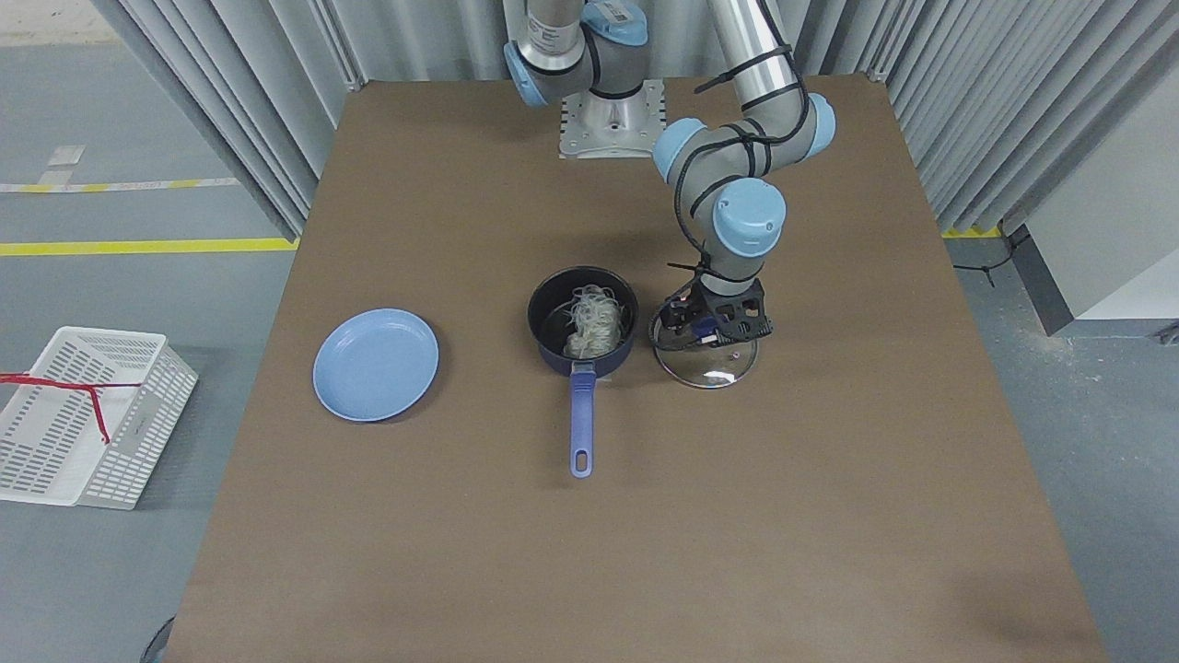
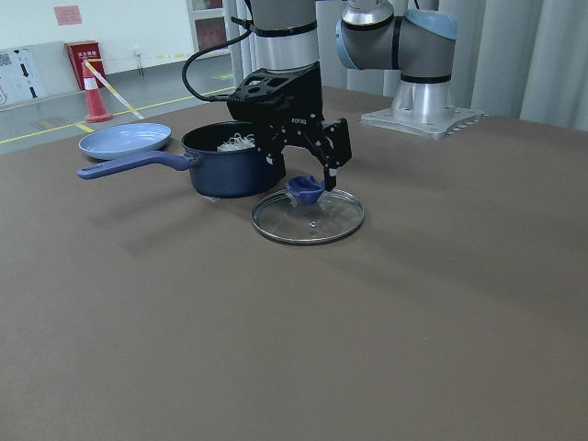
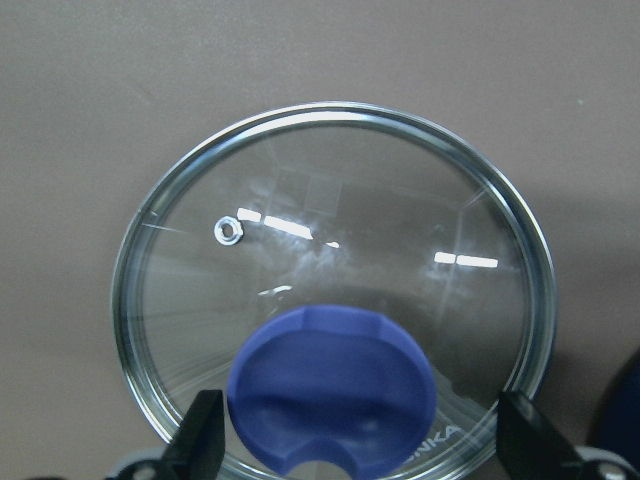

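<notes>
A glass lid (image 3: pixel 335 180) with a blue knob (image 3: pixel 330 390) lies on the table right of the blue saucepan (image 2: pixel 230 175), which holds white stringy material (image 1: pixel 592 322). My gripper is lowered over the lid, its open fingers on either side of the knob, level with it in the left view. In the front view the gripper mostly hides the knob. The saucepan's handle (image 1: pixel 581 431) points toward the front of the table.
A blue plate (image 1: pixel 376 365) lies left of the saucepan. The table's front half and right side are clear. A white basket (image 1: pixel 133 442) stands on the floor at the left. The base section of my own arm (image 1: pixel 611 133) is at the back.
</notes>
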